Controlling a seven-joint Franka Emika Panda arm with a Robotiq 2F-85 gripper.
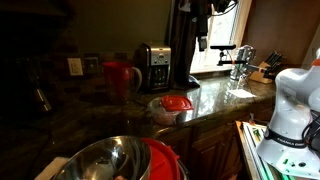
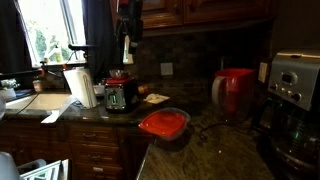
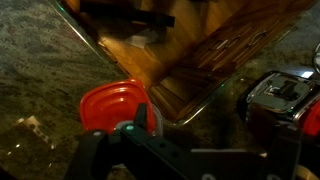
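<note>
My gripper hangs high above the counter in exterior view 2, well clear of everything on it. Its dark fingers fill the lower edge of the wrist view, too dim to show how the fingers stand. Below lies a clear container with a red lid on the dark stone counter; the red lid also shows left of centre in the wrist view. A red pitcher stands farther back on the counter. In exterior view 1, a coffee maker stands behind the container.
A metal bowl sits in the foreground of exterior view 1. On the counter's far side are a paper towel roll and a black-and-red appliance. Wooden drawers drop away beyond the counter edge. Bare counter surrounds the red-lidded container.
</note>
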